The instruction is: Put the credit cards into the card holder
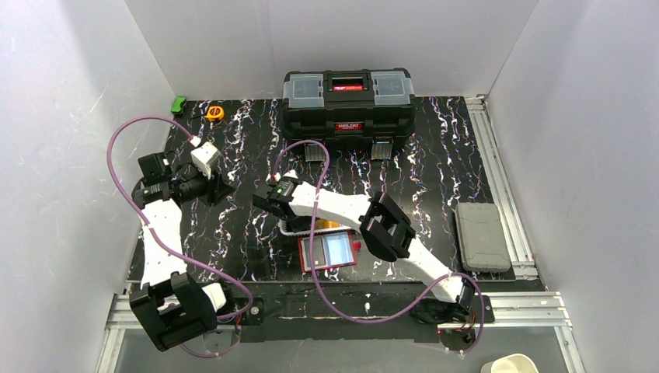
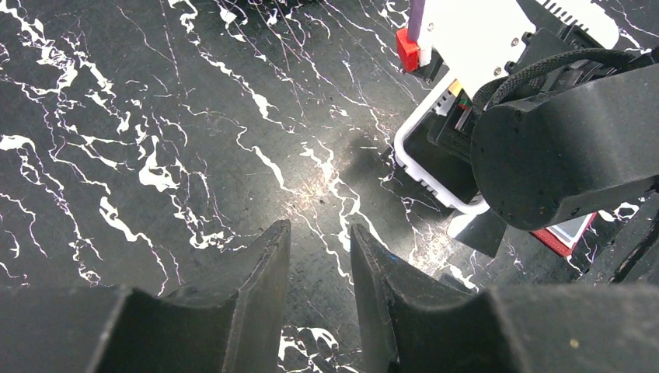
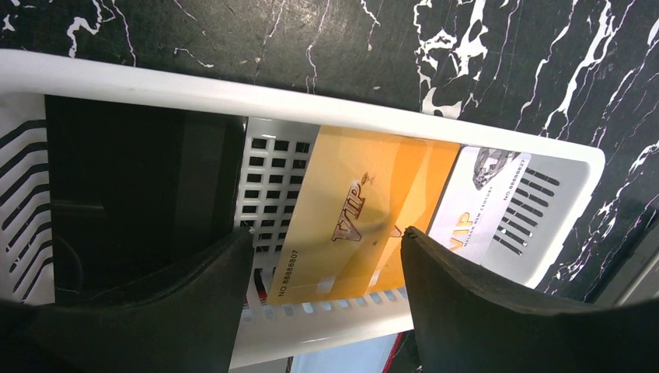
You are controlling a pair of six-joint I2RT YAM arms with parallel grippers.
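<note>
Orange VIP cards (image 3: 350,225), overlapping, lie in a white basket (image 3: 311,105) beside a white VIP card (image 3: 474,198). Over them, my right gripper stands open, one finger on either side of the orange cards in its wrist view. Contact with them cannot be told. In front of the basket a red-edged flat item with two windows (image 1: 339,249), seemingly the card holder, lies spread on the table. Off to the left, my left gripper is partly open above bare table, nothing between its fingers.
A black object (image 3: 140,186) fills the left part of the basket. Behind stands a black toolbox (image 1: 348,109); a grey case (image 1: 480,237) sits at the right. An orange tape measure (image 1: 214,113) lies at the back left. Table between the left gripper and basket is clear.
</note>
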